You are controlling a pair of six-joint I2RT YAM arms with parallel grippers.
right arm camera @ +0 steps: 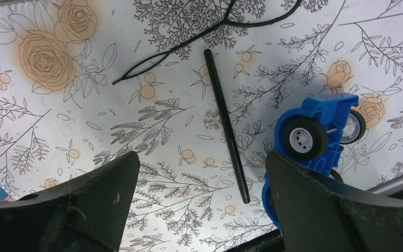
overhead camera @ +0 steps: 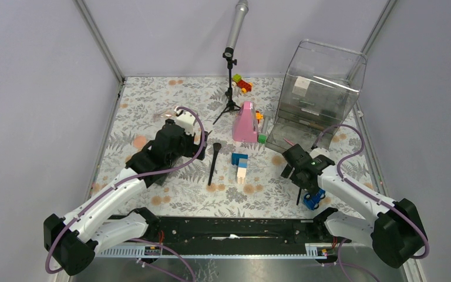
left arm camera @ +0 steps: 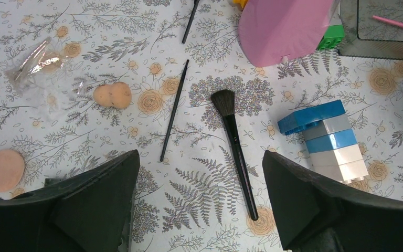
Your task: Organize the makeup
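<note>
My left gripper is open above the left-middle table, with a black makeup brush [left arm camera: 236,157], a thin dark stick [left arm camera: 173,110], a peach sponge [left arm camera: 113,95] and a round peach puff [left arm camera: 2,170] below. My right gripper hovers open near the front right, over a black pencil-like stick [right arm camera: 223,115]. A blue toy car [right arm camera: 309,142] lies just right of that stick, partly behind a finger. A clear acrylic organizer [overhead camera: 323,64] stands at back right, a pink stick inside its lower part.
Toy blocks [left arm camera: 330,147] sit mid-table. A pink object [overhead camera: 245,123], a black tripod [overhead camera: 230,94] and more colourful blocks [overhead camera: 243,85] occupy the back middle. A black front rail [overhead camera: 235,229] borders the table.
</note>
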